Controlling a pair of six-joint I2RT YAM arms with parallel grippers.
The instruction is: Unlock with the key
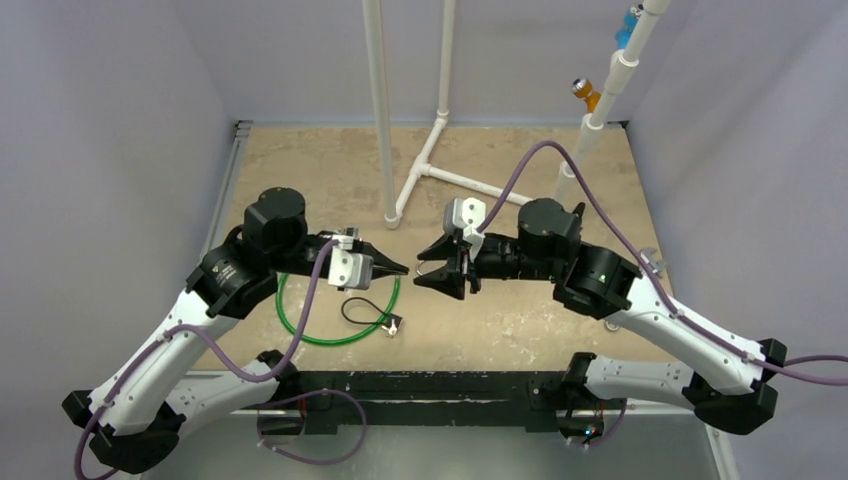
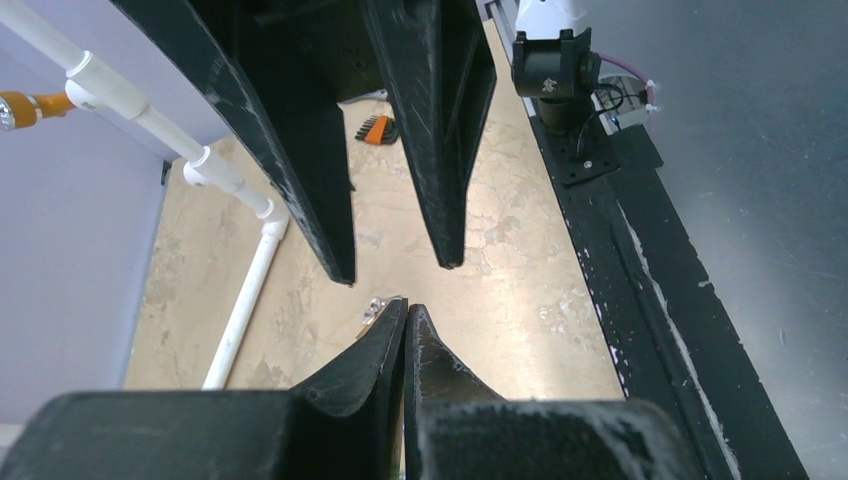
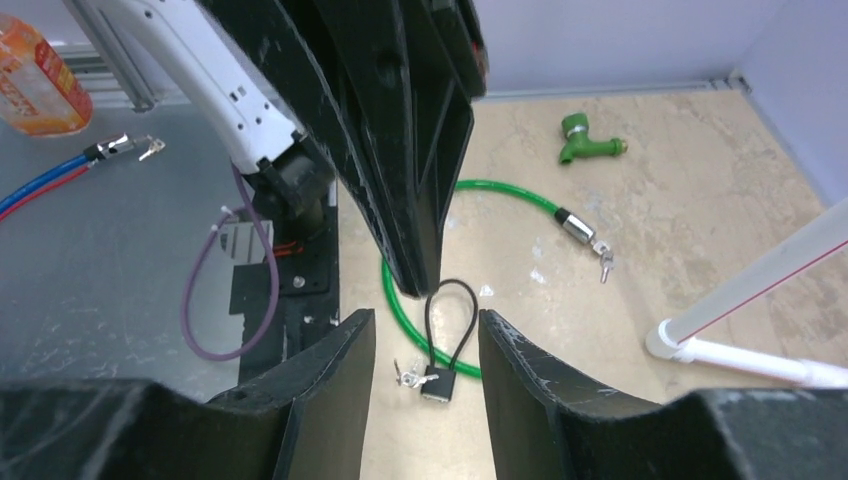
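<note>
My left gripper (image 1: 405, 269) is held above the middle of the table, its fingers shut with nothing between them. Facing it closely, my right gripper (image 1: 418, 266) stands open, its gap empty in the right wrist view. Below both, a small bunch of silver keys (image 3: 412, 379) lies on the table against a black padlock (image 3: 438, 386) with a dark cable loop (image 3: 471, 325). The top view shows the keys (image 1: 392, 331) at the padlock's near side. A green cable (image 3: 513, 192) curls around there, its metal lock (image 3: 577, 227) carrying its own keys (image 3: 606, 261).
A white pipe frame (image 1: 430, 171) stands behind the grippers, with an upright close behind the left one. A green tap (image 3: 590, 143) lies at the table's left side. An orange brush-like piece (image 2: 377, 130) lies toward the right. The table's front right is mostly clear.
</note>
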